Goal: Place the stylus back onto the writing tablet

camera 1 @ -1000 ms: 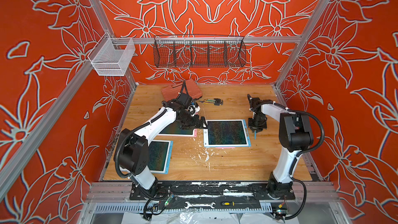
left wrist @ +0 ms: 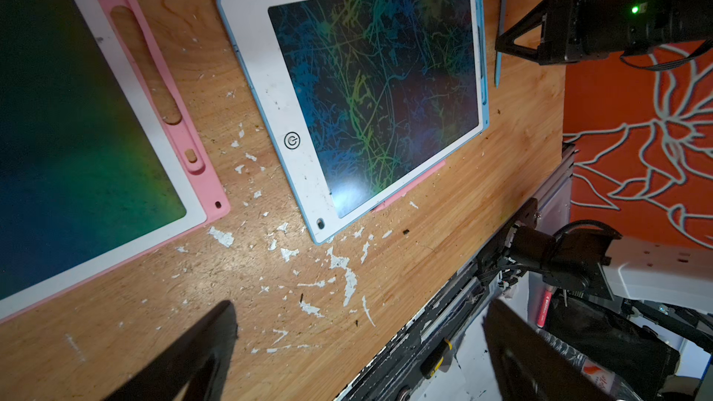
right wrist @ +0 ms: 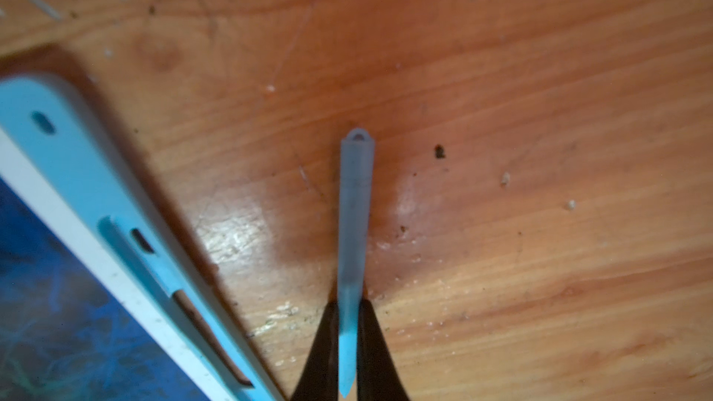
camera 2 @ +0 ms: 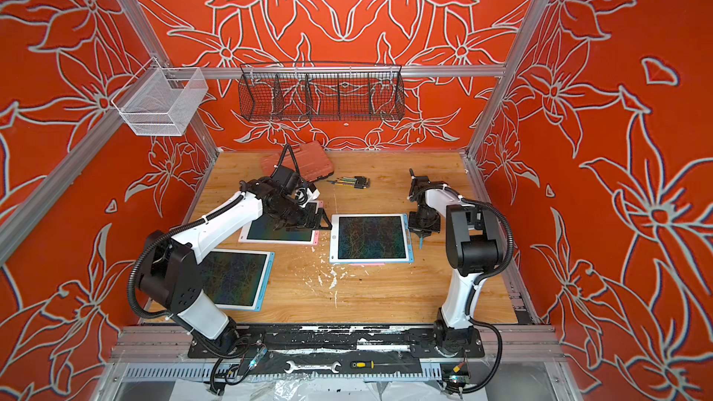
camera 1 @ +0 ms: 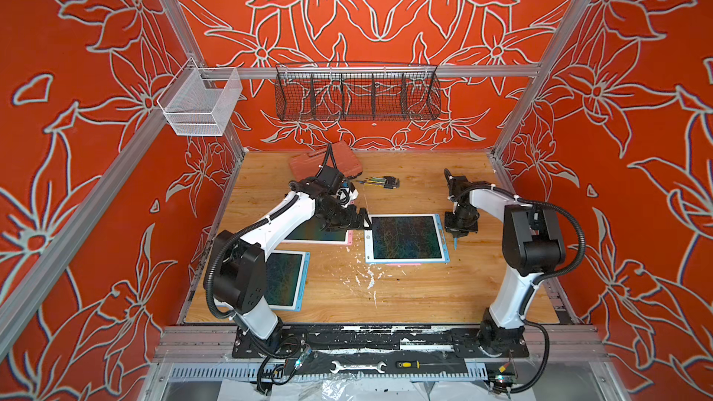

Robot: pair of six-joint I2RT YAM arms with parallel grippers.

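The blue stylus (right wrist: 355, 200) is held between the fingertips of my right gripper, just right of the blue-framed writing tablet in the middle of the table, whose side slot (right wrist: 208, 338) shows empty in the right wrist view. In the left wrist view the stylus (left wrist: 497, 74) lies alongside that tablet's right edge. My left gripper stands open above the table near the pink-framed tablet (left wrist: 104, 44), with nothing between its fingers.
Another blue-framed tablet (camera 2: 269, 267) lies at the front left. A red case (camera 1: 312, 159) and some tools (camera 1: 382, 182) sit at the back. A pink stylus (left wrist: 412, 185) lies along the middle tablet's near edge. The front middle is clear.
My right gripper and arm have shifted very slightly. The left arm and the tablets have not visibly moved.
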